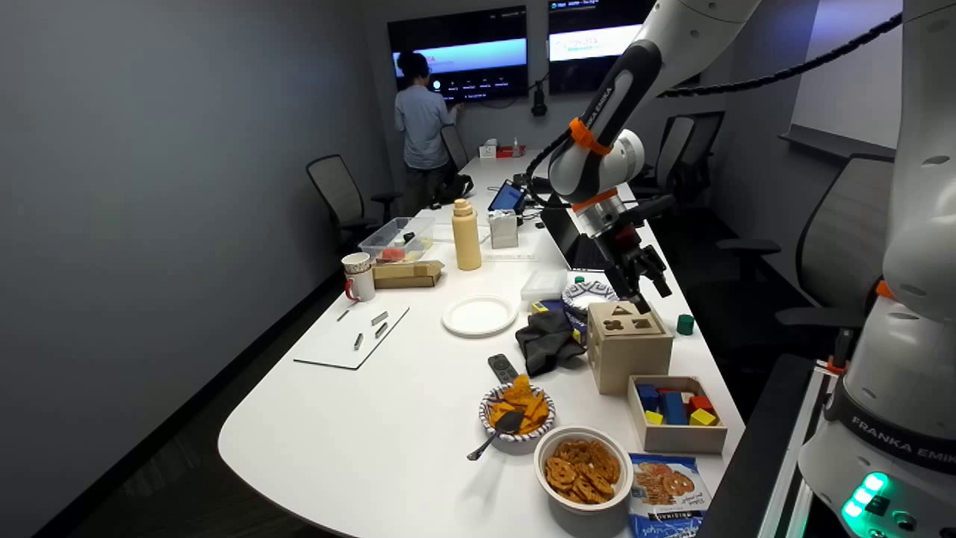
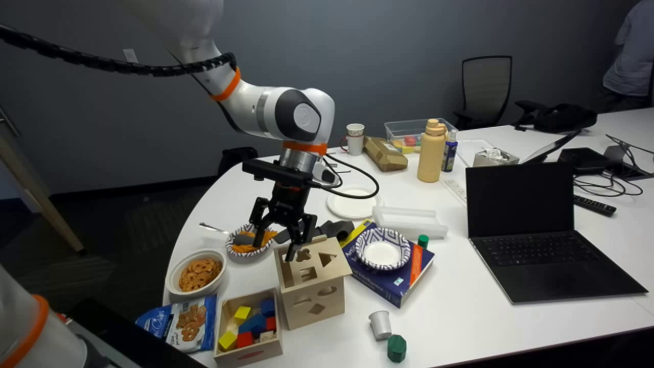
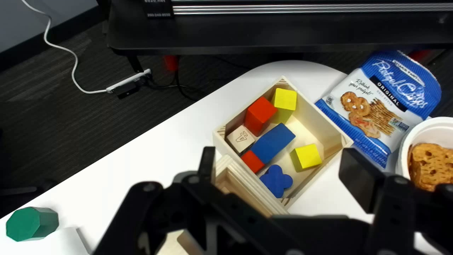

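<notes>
My gripper (image 2: 277, 250) is open above the wooden shape-sorter box (image 2: 316, 300), its fingers wide apart and nothing between them. Holes of several shapes are cut into the box's top and side. Beside the sorter, an open wooden tray (image 3: 322, 121) holds colored blocks: a blue bar (image 3: 272, 142), a blue flower-shaped block (image 3: 276, 180), a yellow block (image 3: 306, 157), a red block (image 3: 259, 114) and others. A green block (image 2: 396, 347) rests alone on the table near a small grey cup (image 2: 380, 324). In the wrist view the gripper's own body hides much of the sorter.
A pretzel bag (image 1: 668, 496), a bowl of pretzels (image 1: 582, 470) and a bowl of chips with a spoon (image 1: 517, 409) crowd the tray's side. A patterned bowl (image 2: 383, 248) sits on a blue book (image 2: 399, 293). The laptop (image 2: 552, 257) stands open. The table by the white plate (image 1: 479, 317) holds a white rectangular container.
</notes>
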